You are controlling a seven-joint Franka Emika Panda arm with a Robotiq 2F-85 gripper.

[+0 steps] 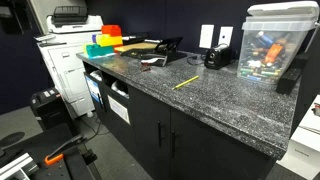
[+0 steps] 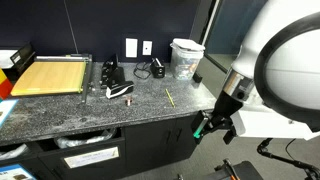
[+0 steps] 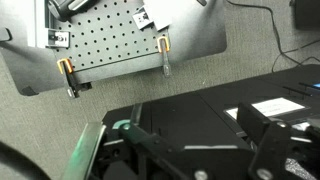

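In the wrist view my gripper is open, its fingers spread wide at the bottom of the picture with nothing between them. Below it are a perforated metal plate [image 3: 110,42], carpet and a dark surface. The second exterior view has the white arm [image 2: 262,65] coming down at the right, in front of the counter and away from the things on it. On the speckled counter [image 1: 225,100] lies a thin yellow stick-like item [image 1: 186,82]. A small reddish item [image 2: 127,101] lies farther left, near a black rack [image 2: 112,76].
A lidded clear bin [image 1: 272,48] of colourful things stands at the counter's right end. A black appliance [image 1: 221,54] sits by the wall outlets. The cutting board [image 2: 50,75] is at the left, above partly open drawers [image 2: 85,140]. The counter's front right is clear.
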